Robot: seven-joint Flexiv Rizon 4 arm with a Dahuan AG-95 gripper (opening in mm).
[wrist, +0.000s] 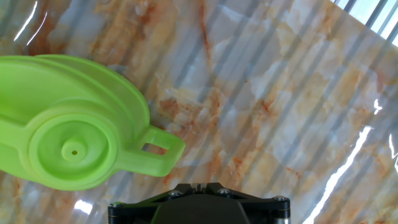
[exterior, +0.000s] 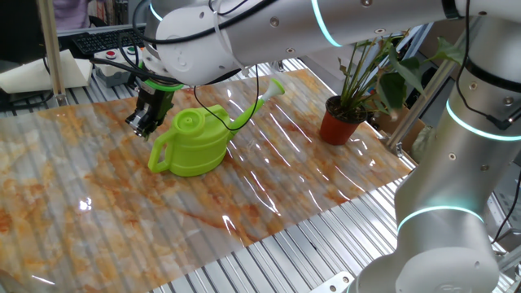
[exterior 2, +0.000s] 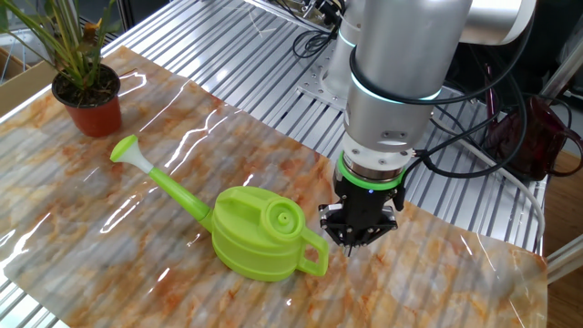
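Observation:
A bright green watering can (exterior: 191,145) stands upright on the marbled sheet, its spout (exterior 2: 178,193) pointing toward the plant side. Its loop handle (wrist: 163,151) faces my gripper. In exterior view 2 the gripper (exterior 2: 350,244) hangs fingers-down beside the handle, apart from it in the picture. Exterior view 1 has the gripper (exterior: 138,130) behind and to the left of the can. The fingertips meet in the wrist view, so the fingers look shut, and nothing shows between them.
A potted plant in a brown-red pot (exterior: 339,122) stands past the spout, near the sheet's edge. A dark red watering can (exterior 2: 533,137) sits at the far right in exterior view 2. The sheet (exterior: 73,195) is clear on the handle side. A cable hangs in front of the can.

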